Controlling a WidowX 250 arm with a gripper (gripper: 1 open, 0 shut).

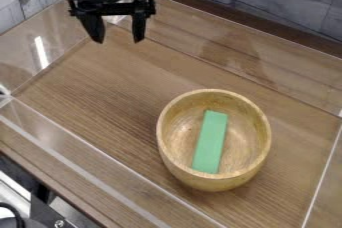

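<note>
My gripper (115, 28) is at the top left of the camera view, a black shape over the back of the wooden table, open, with nothing visible between its fingers. At the lower right, a round light wooden bowl (177, 122) holds a green rectangular block (210, 140) lying inside it, well apart from my gripper.
The wooden table (107, 122) is bare across its middle and left. Pale surroundings border it at the top left, and a dark area with a cable shows at the bottom left corner.
</note>
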